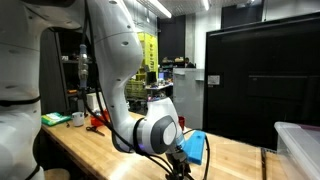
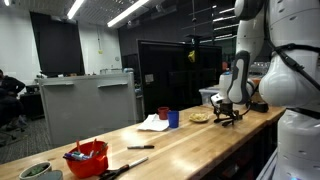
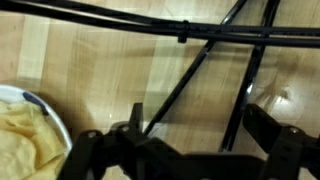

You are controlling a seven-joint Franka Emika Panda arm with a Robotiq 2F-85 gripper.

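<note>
My gripper is open above the wooden table, its two fingers apart at the bottom of the wrist view. Between and beyond them run a thin dark strip (image 3: 185, 80) and a thicker dark strip (image 3: 247, 85), both slanting across the wood. I cannot tell what they belong to, or whether either touches a finger. In exterior view 2 the gripper (image 2: 226, 115) is low over the right part of the table. Exterior view 1 shows the gripper (image 1: 180, 172) low near the bottom edge, its fingertips unclear.
A plate of chips (image 3: 28, 140) lies close at the left. A blue cup (image 2: 173, 119), a red cup (image 2: 163, 112) and a white cloth (image 2: 153, 124) stand or lie mid-table. The red basket (image 2: 86, 160) is far off. Black cables (image 3: 150, 22) cross the wrist view.
</note>
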